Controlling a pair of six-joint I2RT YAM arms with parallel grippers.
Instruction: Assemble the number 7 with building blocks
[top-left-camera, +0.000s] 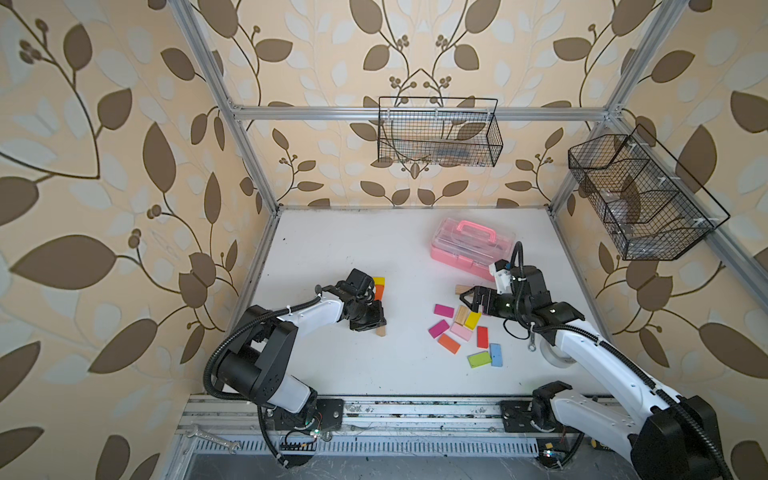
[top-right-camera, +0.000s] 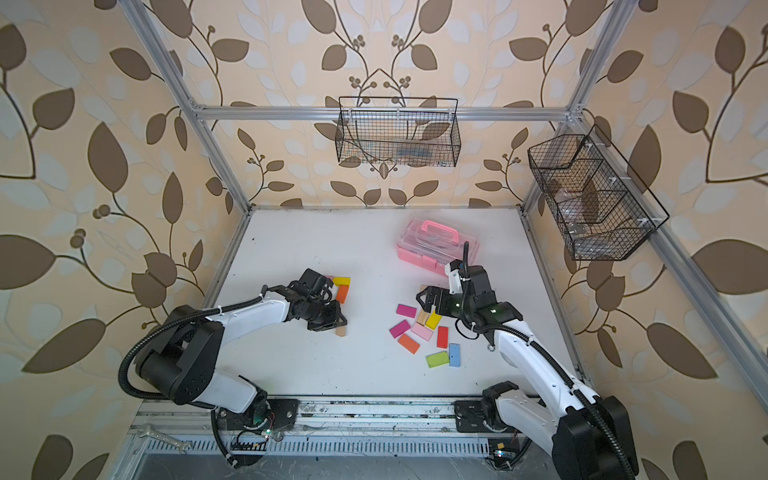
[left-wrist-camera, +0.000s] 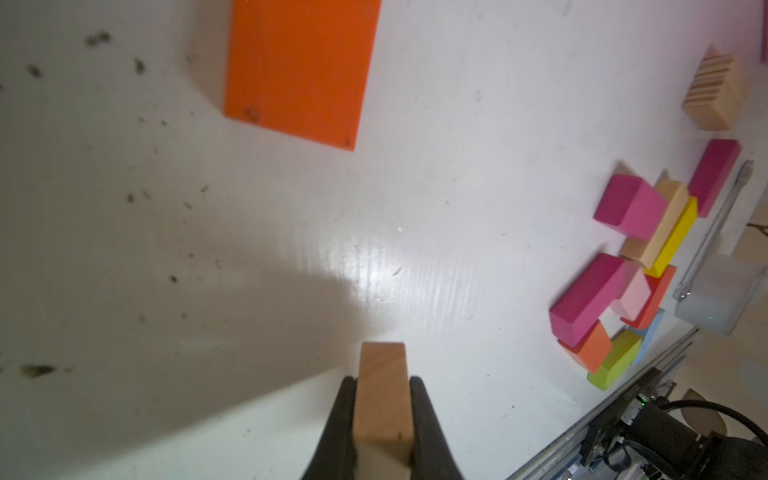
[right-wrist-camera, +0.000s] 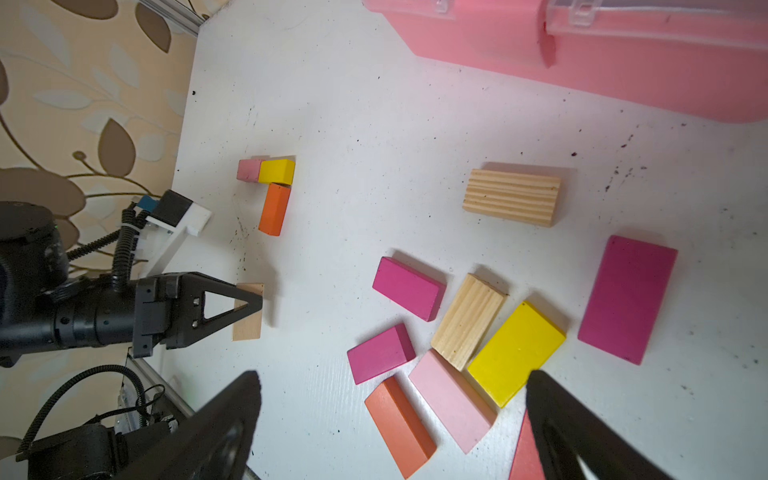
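Observation:
On the left of the table a pink block (right-wrist-camera: 249, 169) and a yellow block (right-wrist-camera: 277, 171) lie end to end. An orange block (right-wrist-camera: 274, 209) runs toward the front from under the yellow one's right part. My left gripper is shut on a wooden block (left-wrist-camera: 383, 392), seen in the left wrist view in front of the orange block, with a stretch of bare table between. Its shadow falls on the white surface. At the right, my right gripper stands open, fingers wide apart over the loose blocks, nothing between them.
Loose blocks lie at centre right: magenta (right-wrist-camera: 409, 288), wooden (right-wrist-camera: 469, 321), yellow (right-wrist-camera: 517, 353), pink (right-wrist-camera: 453, 400), orange (right-wrist-camera: 400, 426), red (top-left-camera: 482, 337), green (top-left-camera: 479, 359) and blue (top-left-camera: 496, 354). A pink case (top-left-camera: 472, 246) stands behind them. The table's middle is clear.

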